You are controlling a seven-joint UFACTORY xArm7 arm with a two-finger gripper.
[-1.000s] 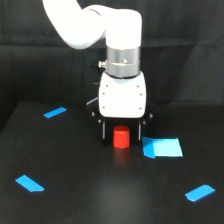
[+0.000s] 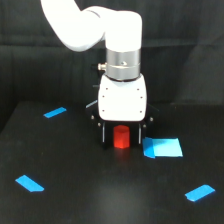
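A small red block (image 2: 121, 137) stands upright on the dark table, near the middle of the camera view. Straight above it hangs the white arm, and my gripper (image 2: 122, 133) is open with one dark finger (image 2: 103, 130) to the left of the block and the other to the right. Gaps show between the block and both fingers. The top of the block lies close under the gripper's white body, and how far apart the two are in depth is hard to tell.
A light blue square (image 2: 168, 148) lies on the table just right of the block. Blue tape strips mark the table at left rear (image 2: 55, 112), left front (image 2: 29, 184) and right front (image 2: 200, 193). The rest of the black surface is clear.
The gripper has come down slightly, so its fingers reach lower alongside the red block. Block, blue square and tape strips have stayed where they were.
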